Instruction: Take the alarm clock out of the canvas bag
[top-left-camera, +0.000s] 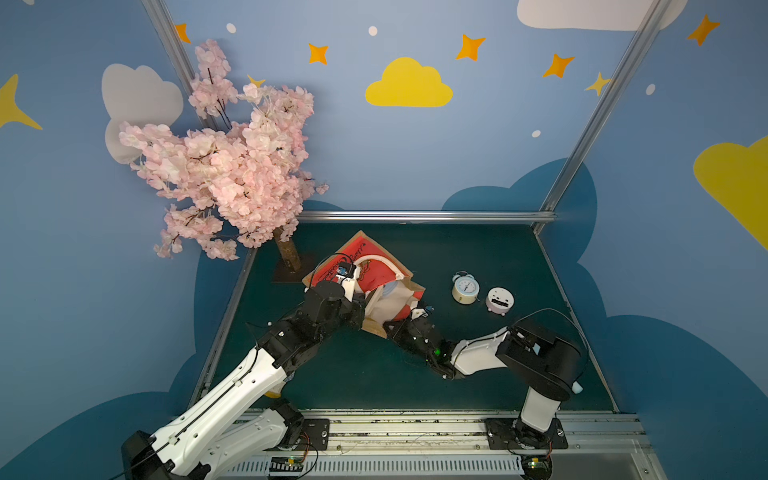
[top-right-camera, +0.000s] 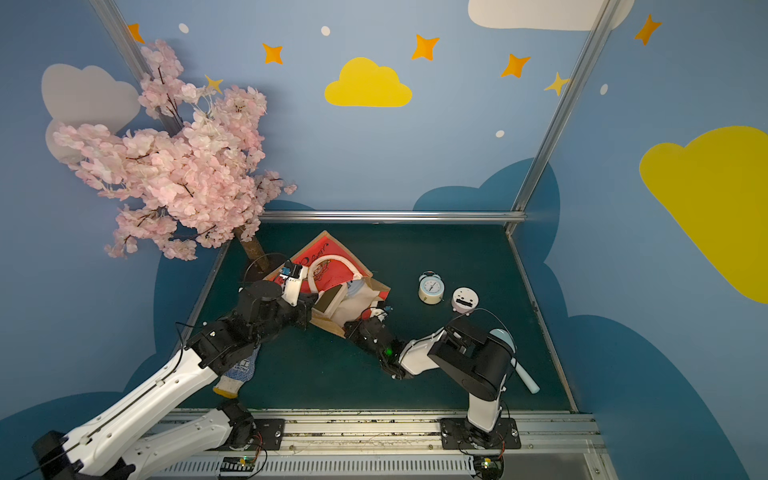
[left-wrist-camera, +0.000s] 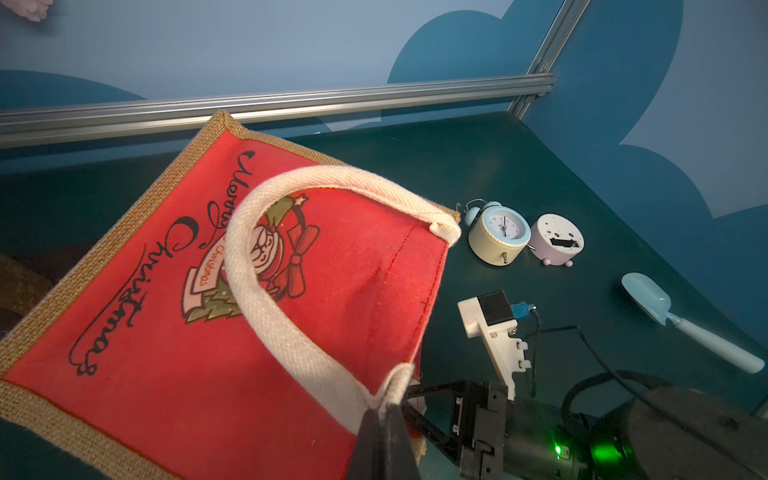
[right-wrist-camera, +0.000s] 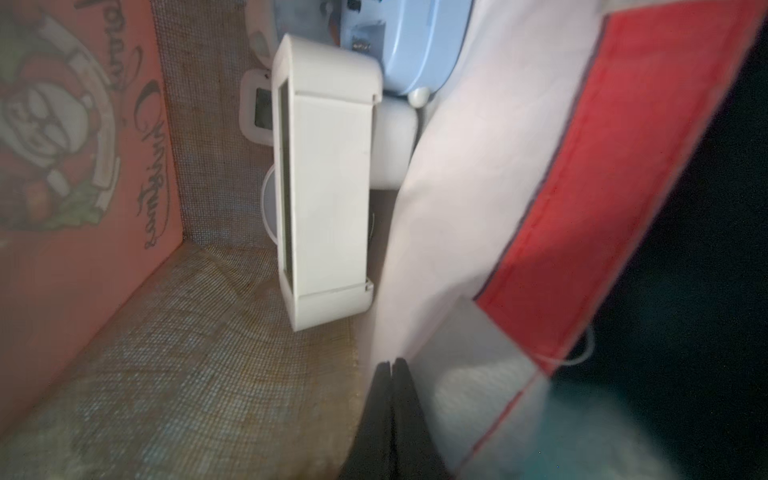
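The red canvas bag (left-wrist-camera: 160, 344) lies on its side, handle (left-wrist-camera: 272, 320) on top, mouth facing the front right. My left gripper is shut at the bag's rim beside the handle's end; whether it pinches fabric is unclear. My right gripper is shut at the bag's mouth, nothing seen between its fingers. Inside, the right wrist view shows an upright white device (right-wrist-camera: 328, 192), a light-blue clock-like object (right-wrist-camera: 420, 40) and a smaller white device (right-wrist-camera: 253, 105) behind.
Outside the bag, a cream alarm clock (top-left-camera: 465, 288) and a pink round clock (top-left-camera: 500, 300) stand to the right. A light-blue scoop (left-wrist-camera: 696, 329) lies at the right edge. The blossom tree (top-left-camera: 224, 168) stands at the back left, and a glove (top-right-camera: 238, 372) lies front left.
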